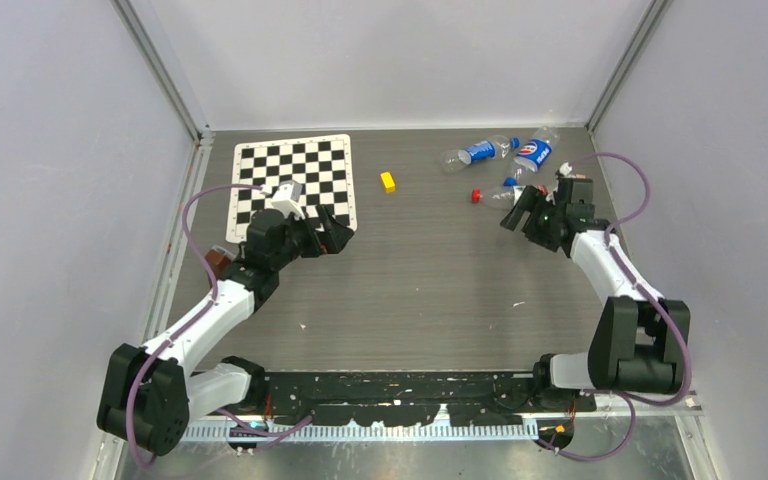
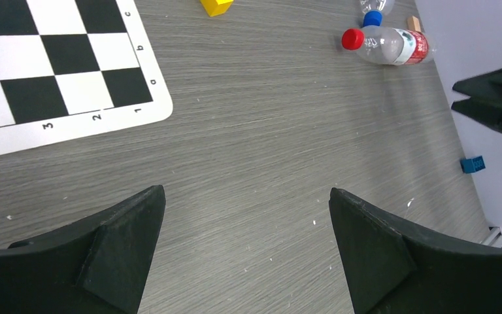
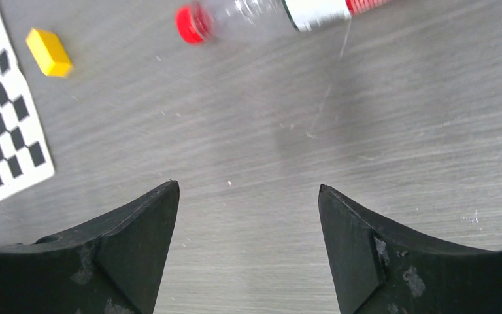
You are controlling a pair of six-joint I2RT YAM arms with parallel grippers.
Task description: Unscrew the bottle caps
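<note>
The red-capped bottle (image 1: 496,197) lies on its side on the table at right, its red cap (image 3: 189,25) pointing left and still on. My right gripper (image 1: 523,218) hangs just in front of that bottle and hides part of it from above; in the right wrist view its fingers (image 3: 134,245) stand apart with only bare table between. Behind lie two blue-labelled bottles, a Pepsi bottle (image 1: 534,153) and a smaller-looking bottle (image 1: 478,152), both with blue caps. Over the chessboard's near right corner, my left gripper is open and empty.
A chessboard (image 1: 351,140) lies at the back left, with a yellow block (image 1: 388,182) to its right. A brown block (image 1: 218,262) sits beside the left arm. Much of the table's middle and front is clear.
</note>
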